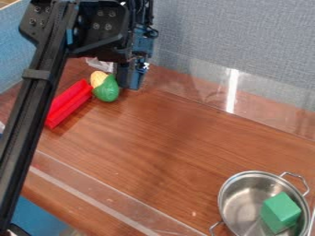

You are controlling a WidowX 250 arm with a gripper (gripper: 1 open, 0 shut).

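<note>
My gripper [131, 66] is at the upper left, low over the back of the table, just to the right of a green rounded object [107, 90] and a yellow object [98, 77]. Its fingertips are dark and partly hidden, so I cannot tell whether they are open or shut. A red long object [69, 103] lies to the left of the green one.
A steel pot [240, 198] with a green block [281, 214] inside stands at the front right. The wooden table [167, 147] is clear in the middle. A grey wall [240, 46] bounds the back.
</note>
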